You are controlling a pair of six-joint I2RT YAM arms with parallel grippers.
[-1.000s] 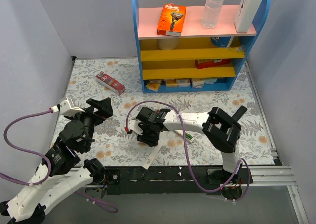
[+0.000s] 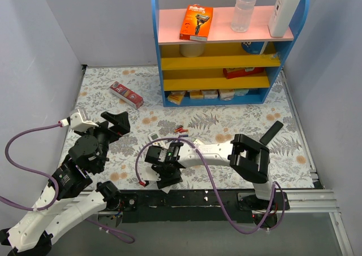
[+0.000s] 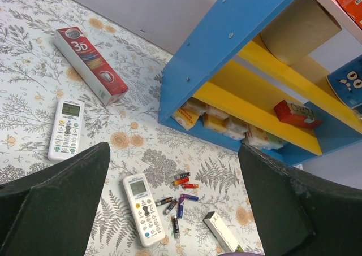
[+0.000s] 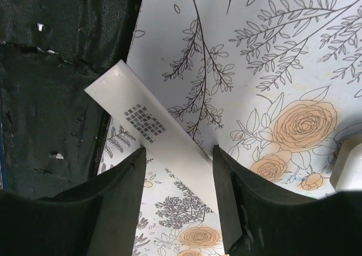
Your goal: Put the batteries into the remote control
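Observation:
A flat white strip (image 4: 169,148) with black printed text lies slantwise at the table's front edge. My right gripper is around it, fingers apart on either side; whether they touch it I cannot tell. In the top view only the strip's end (image 2: 166,189) shows below that gripper. In the left wrist view, one white remote (image 3: 143,209) lies face up beside several loose batteries (image 3: 180,206). Another white remote (image 3: 66,129) lies further left, face up. My left gripper is open above the table, nothing between its fingers.
A red and white box (image 2: 126,95) lies at the back left. The blue shelf (image 2: 158,47) stands at the back, loaded with goods. A white long box (image 3: 222,231) is right of the batteries. A black remote-like bar (image 2: 271,133) lies at the right.
My right gripper has moved toward the front edge, down over the white strip, which showed almost whole a second ago. The left arm has stayed still.

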